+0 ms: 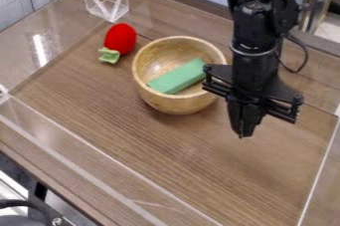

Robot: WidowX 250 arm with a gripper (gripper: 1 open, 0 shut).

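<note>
My gripper hangs at the right over the bare wooden table, just right of a tan bowl. Its tip points down; whether its fingers are open or shut is hard to tell. Inside the bowl lies a green block. A red object sits left of the bowl, with a small pale green piece beside it.
A clear plastic container stands at the back left. The front and left of the table are otherwise clear. Dark cables run behind the arm at the top and at the lower left corner.
</note>
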